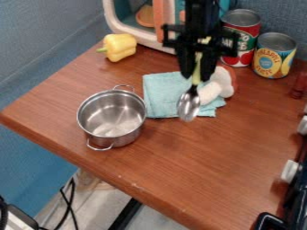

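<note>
My black gripper (198,65) hangs at the upper middle of the camera view, shut on the yellow-green handle of a spoon (188,106), whose steel bowl points down over a light blue cloth (162,94). White mushroom-like objects (218,86) lie behind the spoon on the cloth's right side. A steel pot (111,118) with two handles stands to the left on the wooden table (168,180).
A yellow pepper (118,47) lies at back left, beside a toy appliance (132,22). Two cans (275,56) stand at back right, a small red bottle (299,87) near them. Black equipment (292,193) lines the right edge. The front table is clear.
</note>
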